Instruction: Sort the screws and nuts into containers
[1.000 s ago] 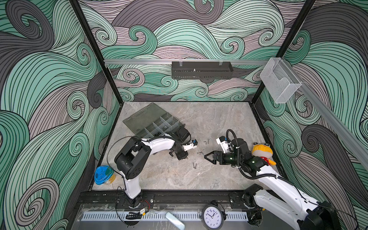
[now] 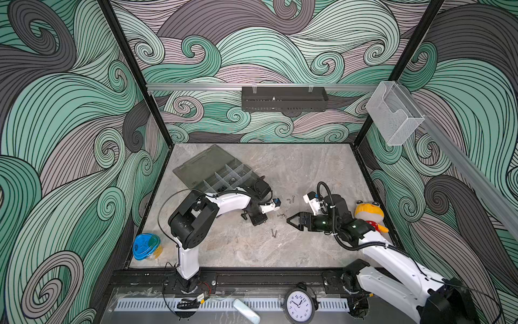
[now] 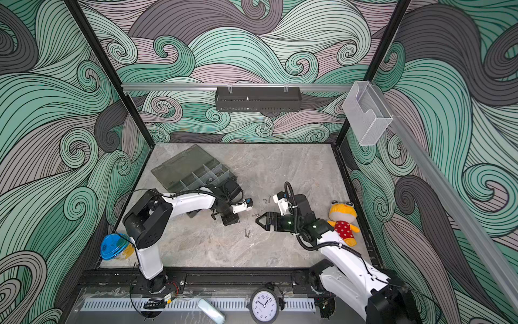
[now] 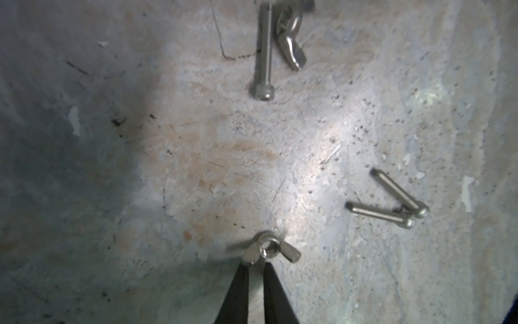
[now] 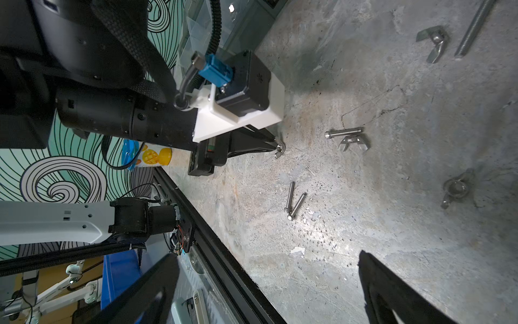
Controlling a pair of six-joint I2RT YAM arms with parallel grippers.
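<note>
In the left wrist view, a wing nut (image 4: 268, 245) lies flat at the tips of my left gripper. That gripper is open by a narrow gap, its fingers on either side of one wing; whether they touch it I cannot tell. Two short screws (image 4: 380, 212) lie crossed at the heads to the right, and a longer screw (image 4: 266, 59) rests beside another wing nut (image 4: 291, 40) at the top. My right gripper hovers wide open and empty. The sorting box (image 2: 229, 175) has several compartments, some holding small metal parts.
Farther right on the table are another wing nut (image 5: 457, 188), one more wing nut (image 5: 435, 41) and a long screw (image 5: 474, 27). A blue-lidded tub (image 2: 145, 246) sits front left, a plush toy (image 3: 343, 221) at the right edge. The back right is clear.
My left gripper has shifted slightly to the right and its arm has swung a little that way. The right arm has barely moved. Loose parts lie where they were.
</note>
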